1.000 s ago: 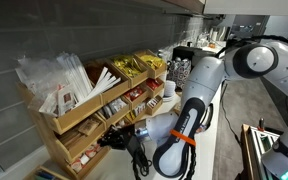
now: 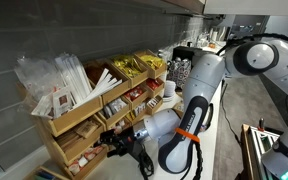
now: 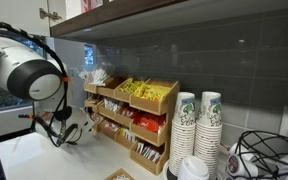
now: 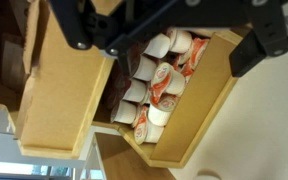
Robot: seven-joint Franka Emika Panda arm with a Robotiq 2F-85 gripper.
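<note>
White creamer cups [image 4: 162,80] with orange-and-white lids lie heaped in a wooden compartment [image 4: 202,100] in the wrist view. Over them my gripper stands open, its dark fingers [image 4: 268,42] spread wide, with no cup held between them. Exterior view 1 has the gripper [image 2: 112,140] in front of the lower trays of the wooden rack [image 2: 72,142]. Seen from exterior view 2, the arm [image 3: 39,82] reaches in from the left toward the rack's far end, and the fingertips are hard to make out there.
Upper bins hold yellow packets [image 2: 127,68] and wrapped white utensils [image 2: 72,78]. Stacks of paper cups [image 3: 182,130] stand beside the rack in exterior view 2. The white counter [image 3: 64,160] in front is largely clear. A dark shelf overhangs the rack.
The forearm has shifted slightly to the right in exterior view 1, while the gripper stays close to the lower trays. The rack and its contents look unmoved.
</note>
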